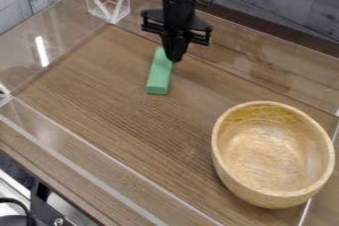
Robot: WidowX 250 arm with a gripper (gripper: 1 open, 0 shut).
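Observation:
My black gripper (176, 38) hangs at the upper middle of the camera view, over the far end of a green rectangular block (161, 75) that lies flat on the wooden table (119, 131). The fingertips are small and dark here, and I cannot tell whether they are apart or closed, or whether they touch the block.
A large beige bowl (269, 172) fills the lower right. Clear plastic pieces stand at the table's left and far-left edges. The middle and lower left of the table are free.

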